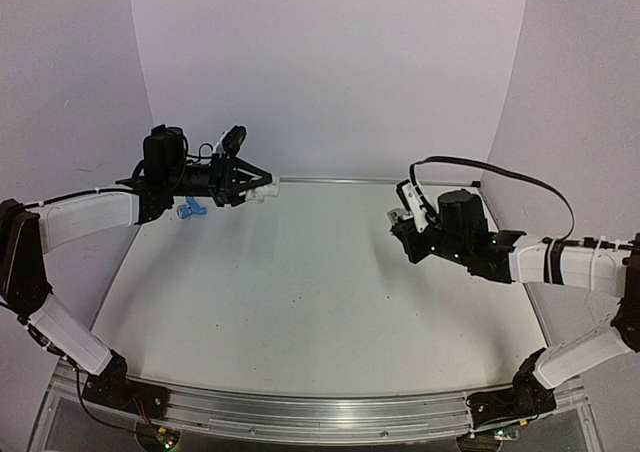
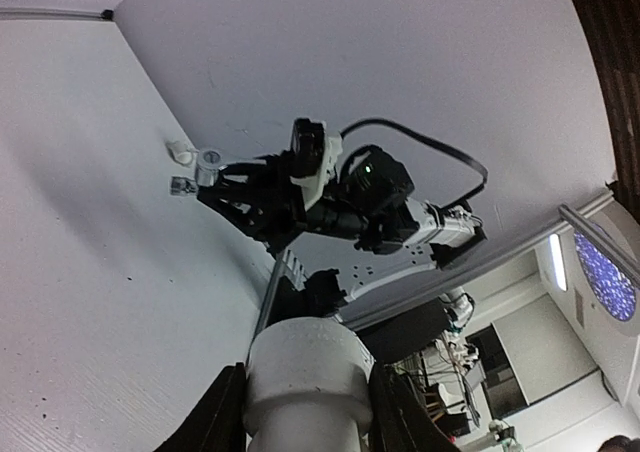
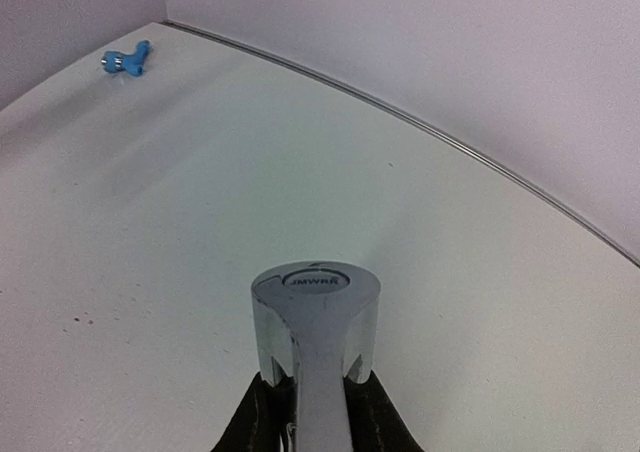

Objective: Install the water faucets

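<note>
A white cylindrical fitting [image 2: 307, 372] fills the front of the left wrist view, with my left gripper [image 1: 258, 186] shut on it. From above, this fitting [image 1: 264, 189] points right over the back left of the table. My right gripper [image 1: 399, 219] is shut on a shiny metal faucet piece [image 3: 316, 317] with a lettered round cap. In the left wrist view this faucet piece [image 2: 207, 167] juts from the right fingers. The two held parts are well apart, with open space between them.
A blue branched part with a metal band [image 3: 127, 59] lies at the table's back left, below the left arm in the top view. Pale walls [image 1: 325, 72] enclose the back and sides. The middle and front of the white table [image 1: 320, 302] are clear.
</note>
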